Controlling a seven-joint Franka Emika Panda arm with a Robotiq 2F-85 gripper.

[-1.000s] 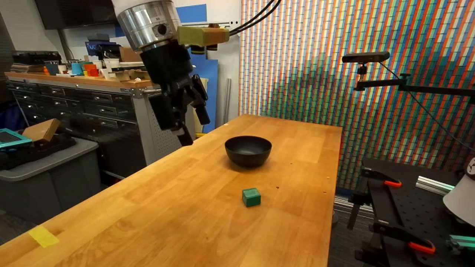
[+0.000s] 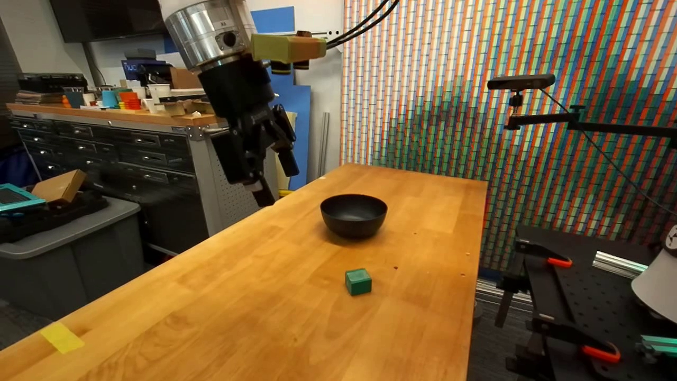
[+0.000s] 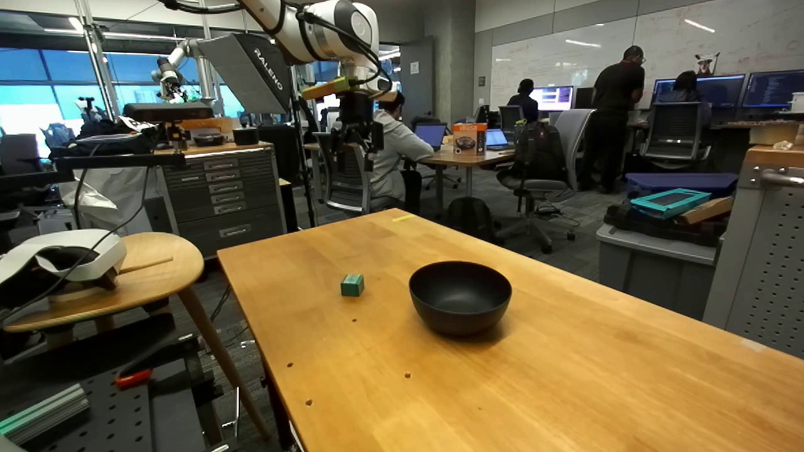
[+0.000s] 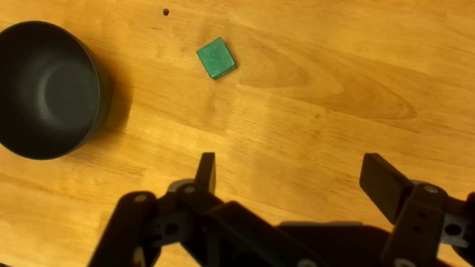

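A small green cube (image 2: 358, 282) rests on the wooden table, apart from a round black bowl (image 2: 353, 216). From above, the wrist view has the cube (image 4: 216, 58) near the top centre and the bowl (image 4: 49, 91) at the left, partly cut off by the frame; nothing shows inside it. My gripper is open, its two fingers wide apart with only bare table seen between them. In the first exterior view the gripper (image 2: 279, 189) hangs tilted above the table's left side, clear of both objects. The second exterior view places the cube (image 3: 352, 285) left of the bowl (image 3: 460, 297).
Most of the wooden tabletop (image 2: 266, 317) is bare, with a strip of yellow tape (image 2: 62, 337) near one edge. Beyond the right edge stand a black cart (image 2: 590, 286) and a camera on an arm (image 2: 521, 82). A grey bin (image 2: 70, 254) sits off the left side.
Hardly anything differs: the arm and gripper have shifted very slightly. The cube and bowl lie where they were.
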